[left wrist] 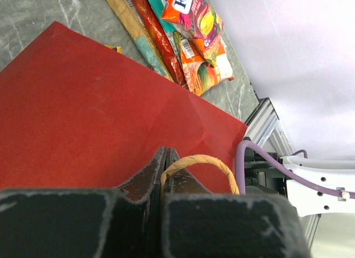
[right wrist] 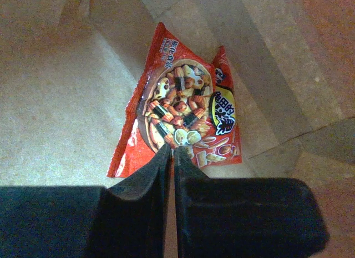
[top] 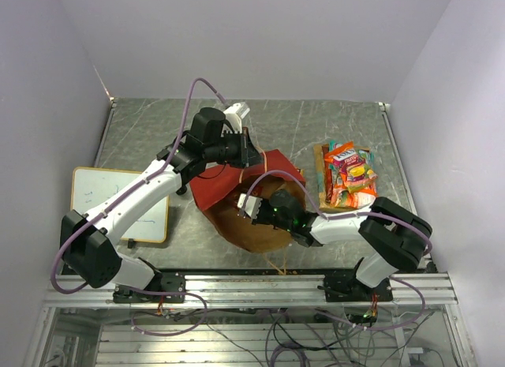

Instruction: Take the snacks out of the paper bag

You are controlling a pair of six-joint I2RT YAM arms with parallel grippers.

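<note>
Inside the paper bag lies a red snack bag [right wrist: 183,111], seen whole in the right wrist view apart from its lower edge behind the fingertips. My right gripper is shut at that edge, its fingers pressed together with nothing between them. The paper bag [top: 251,234], red outside and brown inside, lies on its side with its mouth toward the front. My left gripper is shut on the twisted paper handle [left wrist: 202,160], above the red face of the bag. From above, the right gripper's tips are hidden in the bag's mouth.
Several snack packs [top: 351,176] lie piled on the table right of the bag. A whiteboard [top: 118,205] rests at the left. Clear grey table [top: 308,118] stretches along the back.
</note>
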